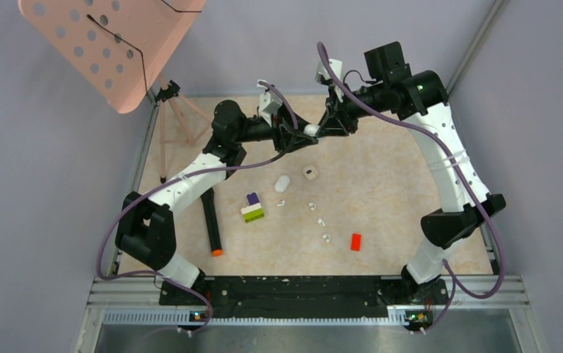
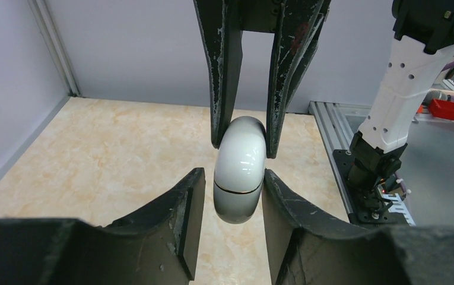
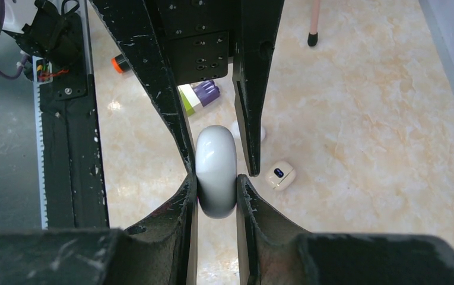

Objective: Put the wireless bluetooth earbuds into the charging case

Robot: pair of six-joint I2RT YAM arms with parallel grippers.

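A white rounded case [image 2: 240, 154] [image 3: 216, 166] is held in the air between my two grippers, above the middle of the table. My right gripper [image 1: 321, 128] is shut on it. My left gripper [image 1: 309, 135] surrounds the case from the other side, its fingers part open, apparently at or very near its sides. On the table below lie another white oval case [image 1: 282, 184], a cream square case [image 1: 309, 172] [image 3: 281, 178] and several small white earbud pieces [image 1: 321, 222].
A purple, white and green block stack [image 1: 252, 213] lies left of the earbuds, a black tube [image 1: 210, 220] with an orange end further left, and a red block [image 1: 355, 242] at front right. A pink stand [image 1: 176, 118] stands at back left. The table's right side is otherwise clear.
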